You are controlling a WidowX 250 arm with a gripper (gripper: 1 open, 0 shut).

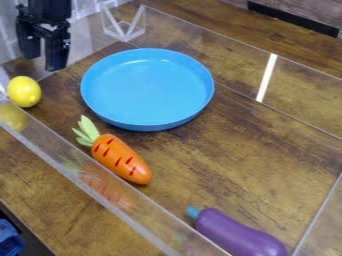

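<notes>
My black gripper (43, 45) is at the upper left, pointing down with its fingers apart, nothing between them, above and a little behind a yellow lemon-like object (23, 91). A blue plate (147, 86) lies at upper centre. An orange toy carrot (118, 156) with green leaves lies below the plate, and a purple toy eggplant (238, 233) lies at the bottom right.
Clear low walls (267, 78) border the wooden surface (241, 150). A white wire-like frame (123, 22) stands at the back, and part of a blue object (7, 240) shows at the bottom left. The middle right is clear.
</notes>
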